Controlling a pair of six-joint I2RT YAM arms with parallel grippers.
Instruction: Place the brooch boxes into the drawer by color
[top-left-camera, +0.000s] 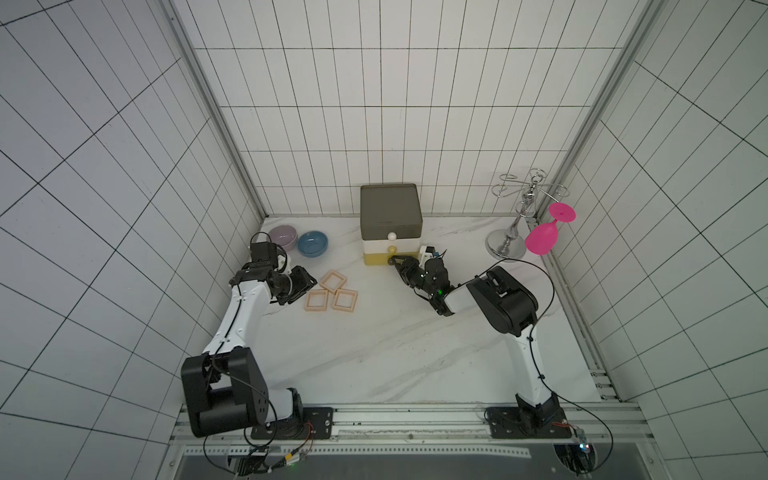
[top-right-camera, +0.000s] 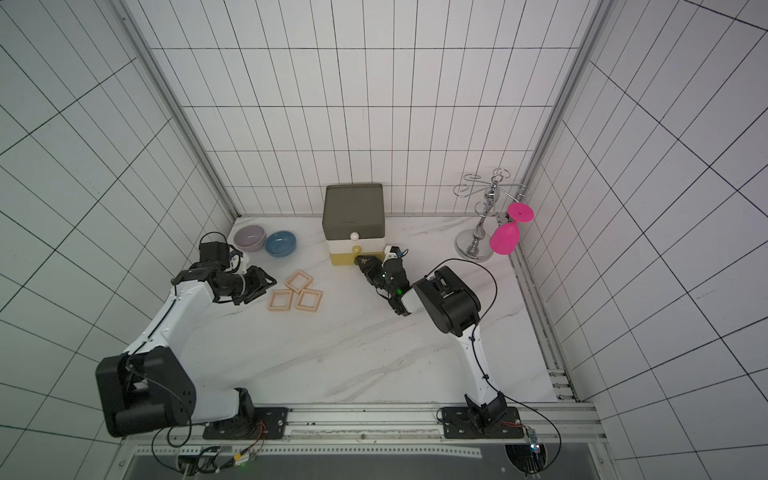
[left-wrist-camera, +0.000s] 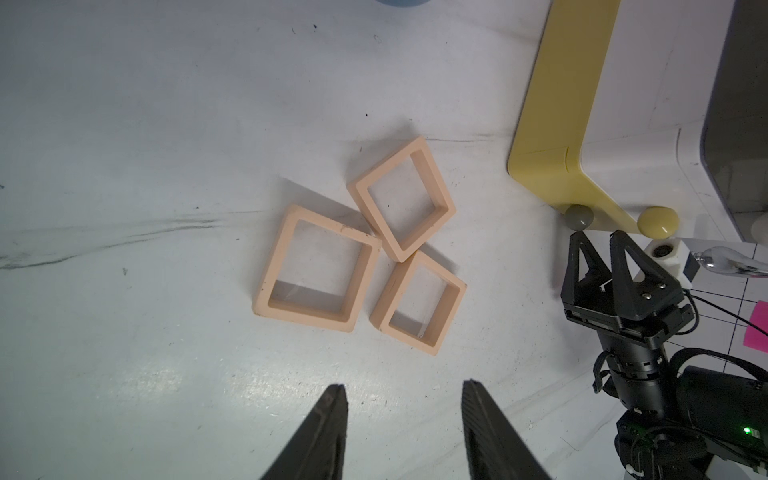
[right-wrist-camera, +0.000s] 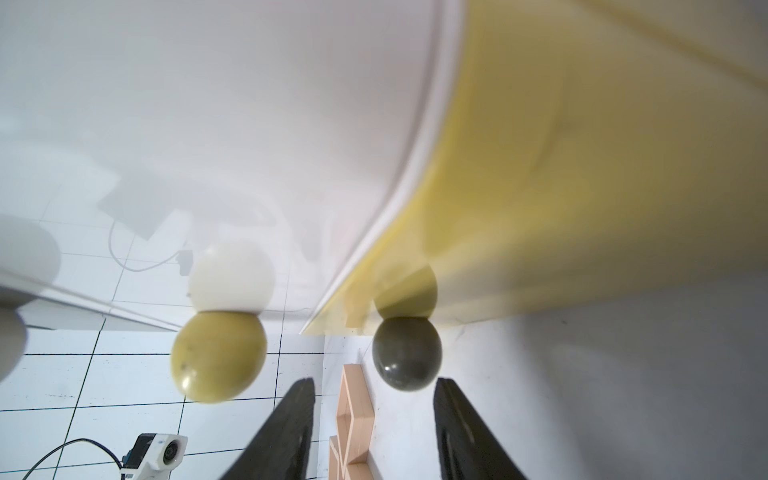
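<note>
A drawer box (top-left-camera: 390, 208) with dark grey top, white middle and yellow lower section stands at the back centre. My open right gripper is at its front, fingertips just short of the dark round knob (right-wrist-camera: 406, 352) on the yellow section, beside a yellow knob (right-wrist-camera: 218, 360) on the white section. Three wooden square frames (left-wrist-camera: 316, 312) lie left of the drawer box, close together. My left gripper hangs open near them, with nothing between its fingers.
A blue bowl (top-left-camera: 313, 244) and a purple bowl (top-left-camera: 283, 235) stand at the back left. A chrome stand (top-left-camera: 504, 246) with one pink wine glass hanging upside down (top-left-camera: 542, 238) is at the right. The front middle of the table is clear.
</note>
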